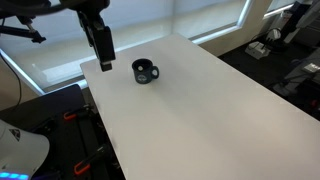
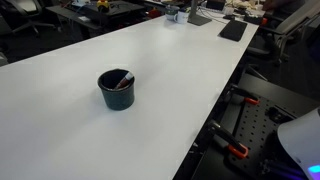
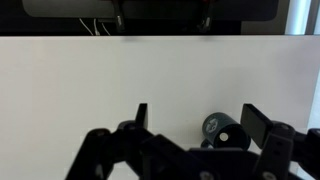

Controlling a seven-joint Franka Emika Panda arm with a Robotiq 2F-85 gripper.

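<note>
A dark mug [image 1: 145, 72] stands upright on the white table near its left end, its handle pointing right in exterior view 1. In exterior view 2 the same mug [image 2: 117, 91] has a slim object with reddish and white parts [image 2: 125, 80] inside, leaning against the rim. My gripper is open in the wrist view, its two fingers wide apart with tabletop and part of the mug showing between them. Below and to the right in that view lies the mug [image 3: 224, 128], partly covered by the right finger. Exterior view 1 has the gripper [image 1: 105, 64] above the table, left of the mug and apart from it.
The white tabletop [image 1: 215, 110] is clear around the mug and to the right. Cups [image 2: 176, 14] and other items stand at the far end in exterior view 2. A black base frame [image 2: 255, 140] with red parts adjoins the table edge.
</note>
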